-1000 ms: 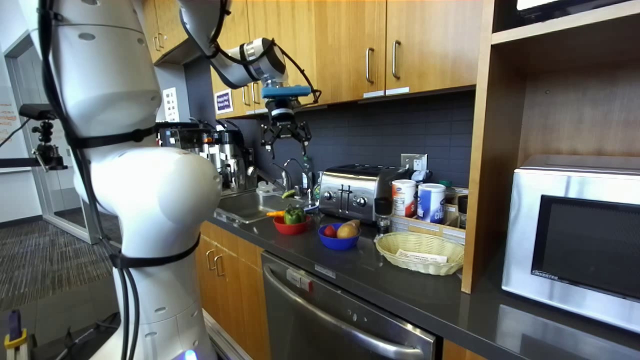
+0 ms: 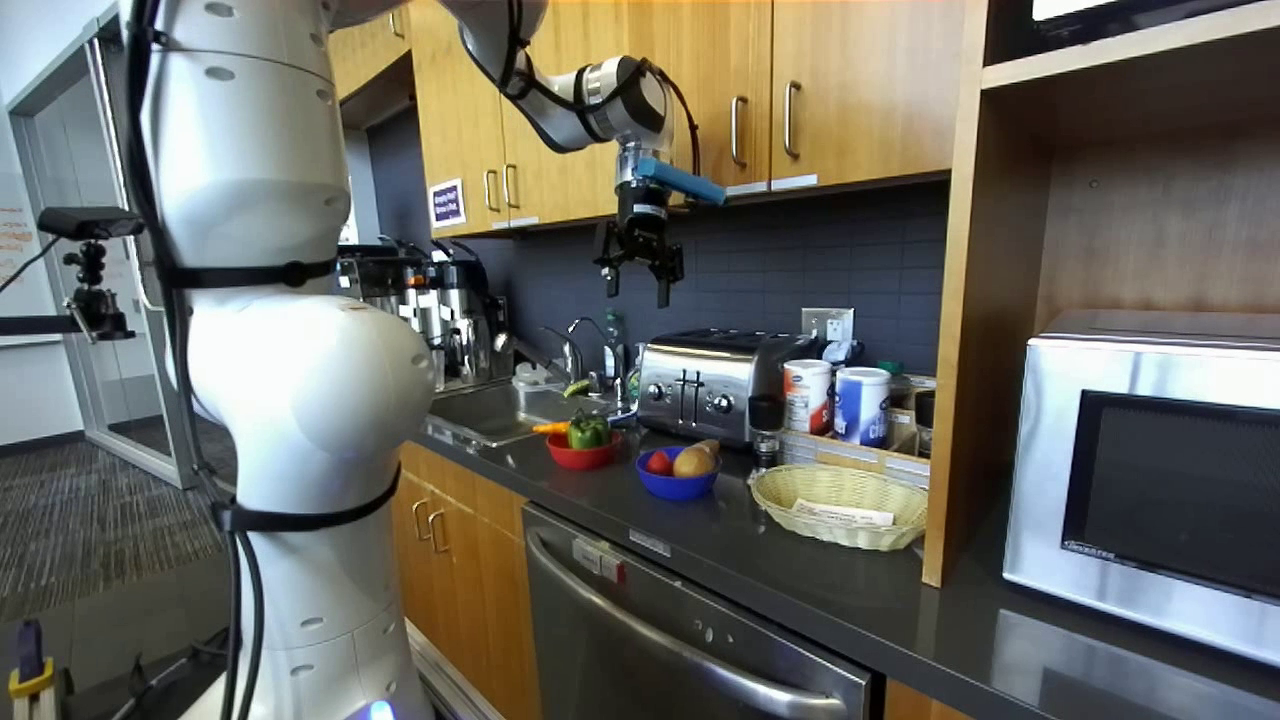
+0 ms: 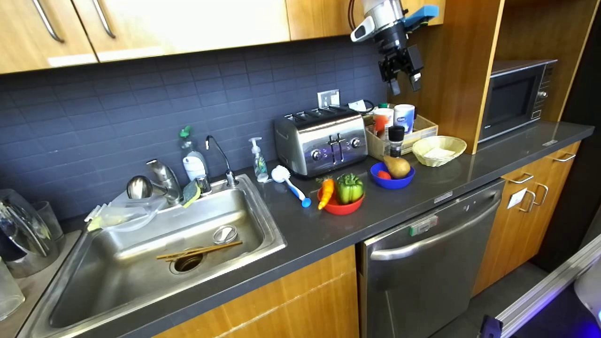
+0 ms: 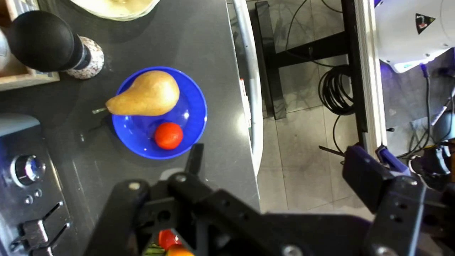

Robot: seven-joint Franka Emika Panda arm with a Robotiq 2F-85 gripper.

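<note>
My gripper (image 2: 638,288) hangs fingers-down in the air, high over the counter and clear of everything. Its fingers stand wide apart with nothing between them, as the other exterior view also shows (image 3: 405,86). On the counter sits a blue bowl (image 4: 192,100) holding a pear (image 4: 155,94) and a small red fruit or tomato (image 4: 169,136). Beside it is a red bowl (image 3: 342,209) with a green pepper (image 3: 350,188) and a carrot (image 3: 327,192). In the wrist view, the gripper body covers most of the red bowl.
Behind the bowls stands a steel toaster (image 3: 324,143). A pepper mill (image 2: 765,430) and a wicker basket (image 2: 840,486) are to the right, before a shelf wall and microwave (image 2: 1152,468). The sink (image 3: 169,248) lies left. Cabinets hang above; the front counter strip is clear.
In exterior view 1 my arm has swung right and the gripper has turned, its fingers now looking closer together from that side. The bowls and their contents have not moved.
</note>
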